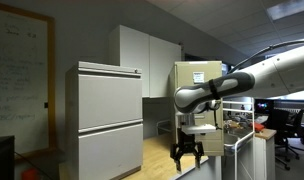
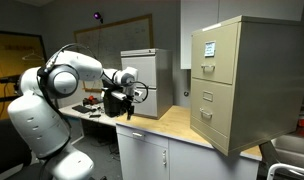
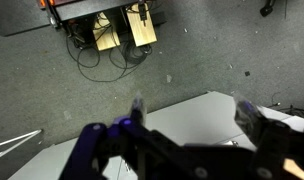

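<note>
My gripper (image 1: 187, 164) points downward near the counter's edge in exterior view 1, its two fingers spread apart. It stands open, with nothing between its fingers. In exterior view 2 the gripper (image 2: 129, 113) hangs at the front left part of the wooden counter. The wrist view shows the dark, blurred fingers (image 3: 137, 145) at the bottom, apart from each other, over grey floor (image 3: 152, 90) and a white cabinet edge (image 3: 192, 120). No object lies in the gap between them.
A white two-drawer cabinet (image 1: 109, 115) stands left of the gripper. A beige filing cabinet (image 2: 217, 85) stands at the counter's right end. White drawers (image 2: 142, 150) form the counter's front. Cables (image 3: 112, 60) lie on the floor. Much of the wooden top is bare.
</note>
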